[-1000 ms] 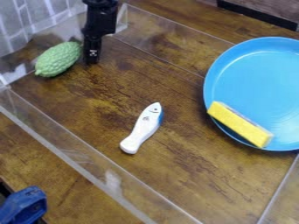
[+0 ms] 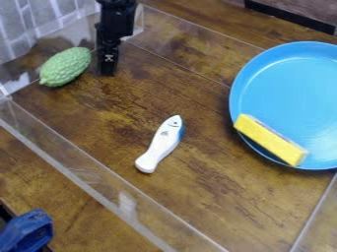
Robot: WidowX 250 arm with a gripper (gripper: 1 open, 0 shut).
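My black gripper (image 2: 109, 57) is at the top left, low over the wooden surface, just right of a green bumpy oval object (image 2: 65, 67). Its fingers are dark and small, so their spacing is hard to make out; nothing clearly shows held. A white fish-shaped object (image 2: 160, 144) lies in the middle of the wood. A blue plate (image 2: 297, 94) sits at the right, with a yellow block (image 2: 270, 139) on its lower part.
A clear transparent wall (image 2: 86, 172) borders the work area at the left. A blue object (image 2: 24, 232) lies at the bottom left corner. The wood between the gripper and the plate is free.
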